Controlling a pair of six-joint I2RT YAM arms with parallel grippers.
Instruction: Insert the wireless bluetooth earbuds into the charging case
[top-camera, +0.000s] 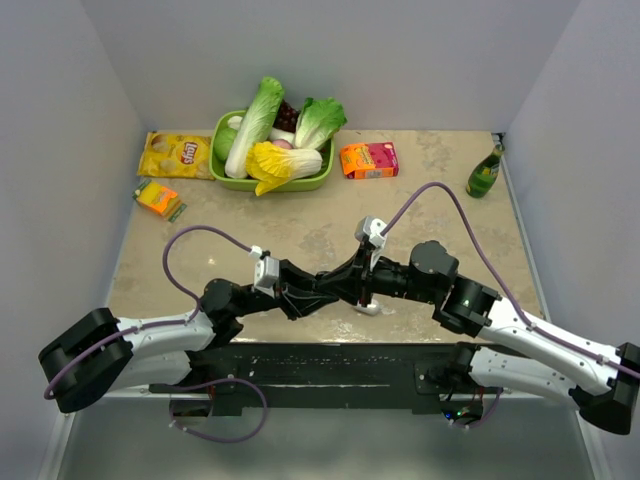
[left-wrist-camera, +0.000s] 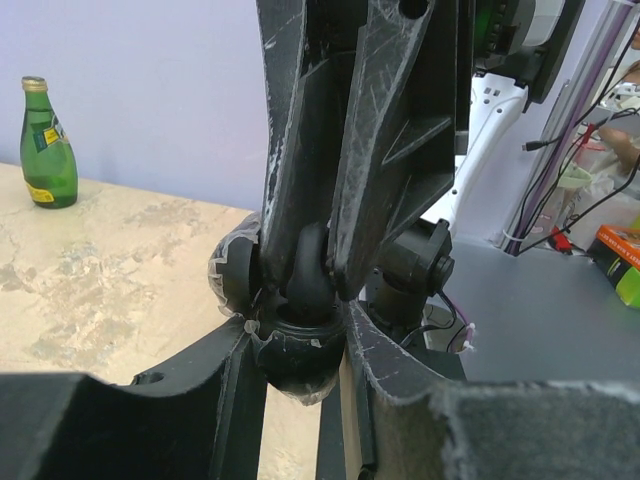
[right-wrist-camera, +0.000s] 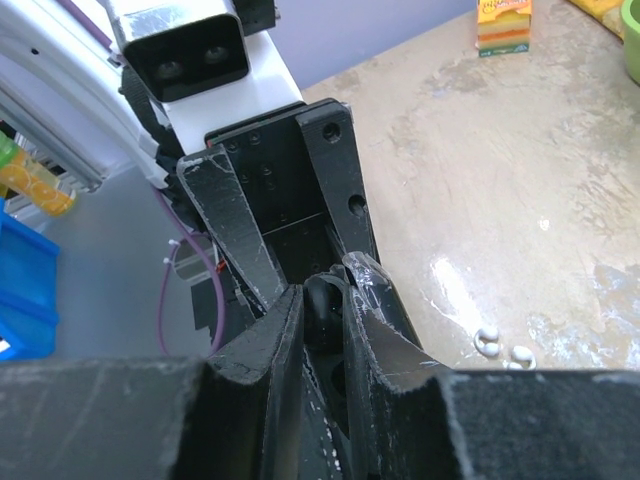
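Observation:
Both grippers meet over the middle front of the table (top-camera: 230, 240). My left gripper is shut on the black charging case (left-wrist-camera: 300, 360), which has clear film on it and its lid up. From above, my right gripper reaches into the case, shut on a black earbud (left-wrist-camera: 310, 262) that sits at or in the case's opening; whether it is seated I cannot tell. In the right wrist view the right gripper hides most of the case.
A green vegetable basket (top-camera: 225, 177), chips bag (top-camera: 172, 155), orange carton (top-camera: 157, 198), candy box (top-camera: 368, 160) and green bottle (top-camera: 483, 175) stand round the back and sides. Small white items (right-wrist-camera: 488, 342) lie on the table. The middle behind the arms is clear.

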